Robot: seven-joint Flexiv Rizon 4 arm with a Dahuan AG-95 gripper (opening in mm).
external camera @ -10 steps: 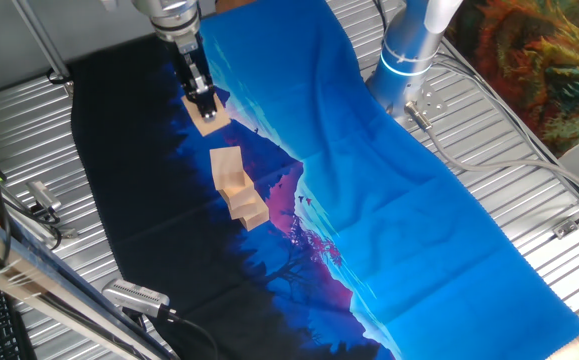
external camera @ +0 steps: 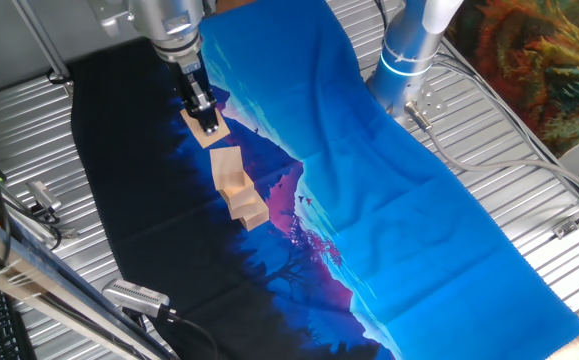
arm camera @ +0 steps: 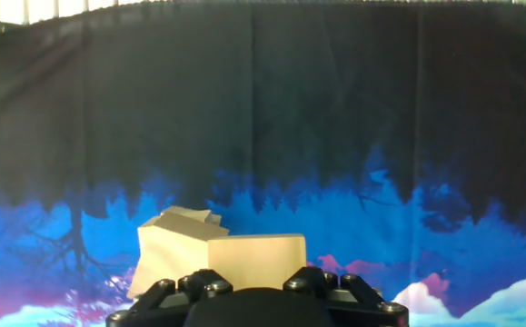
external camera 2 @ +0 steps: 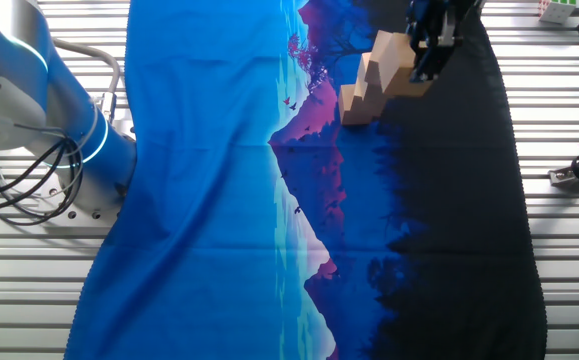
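Observation:
My gripper point(external camera: 207, 128) is shut on a flat, pale wooden block point(external camera: 212, 137), holding it over the cloth near a stepped pile's upper end. From the wrist view, the held block point(arm camera: 258, 257) appears between the two dark fingertips, its broad face toward the camera. Several more pale wooden blocks form the stepped pile point(external camera: 235, 187) close by; this pile point(arm camera: 173, 243) is just left of the held block in the wrist view. Seen from the opposite side, the stepped pile point(external camera 2: 361, 104) partly overlaps the gripper point(external camera 2: 424, 70), and the gap between them is hard to judge.
A wrinkled printed cloth point(external camera: 369, 210), blue to black, covers the slatted metal table. A camera point(external camera: 137, 297) stands at its lower left edge. The arm's base point(external camera: 406, 75) rises at the upper right. Wide cloth areas are bare.
The gripper and its block have moved a little down the first exterior view, nearer the pile. The pile has stayed put.

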